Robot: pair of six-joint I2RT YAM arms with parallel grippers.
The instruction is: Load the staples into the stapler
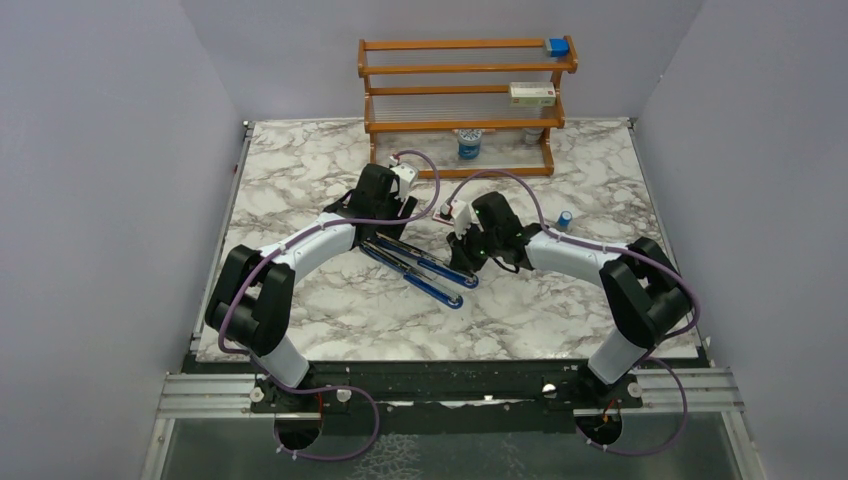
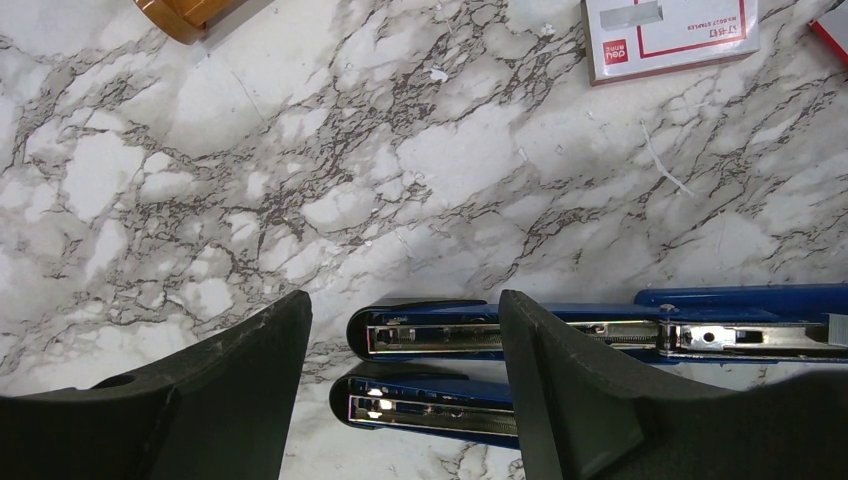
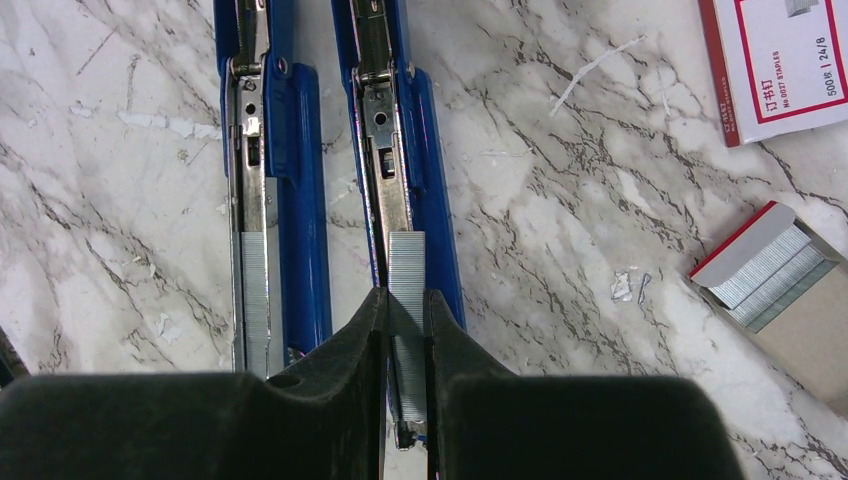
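Two long blue staplers lie side by side, opened out, their metal channels facing up. The farther stapler [image 3: 440,230] has a silver staple strip [image 3: 406,258] along its channel; I cannot tell how deep the strip sits. My right gripper is shut on that strip's sides. In the nearer stapler [image 3: 305,200], another staple strip [image 3: 255,290] lies in the channel. Over the staplers' left ends, my left gripper is part open. One left finger [image 2: 545,370] hides part of both staplers in the left wrist view.
Beyond the staplers lie a closed white-and-red staple box [image 3: 795,65] and an opened box [image 3: 800,330] with staple strips inside. A wooden rack [image 1: 460,126] stands at the back. The table's front is clear.
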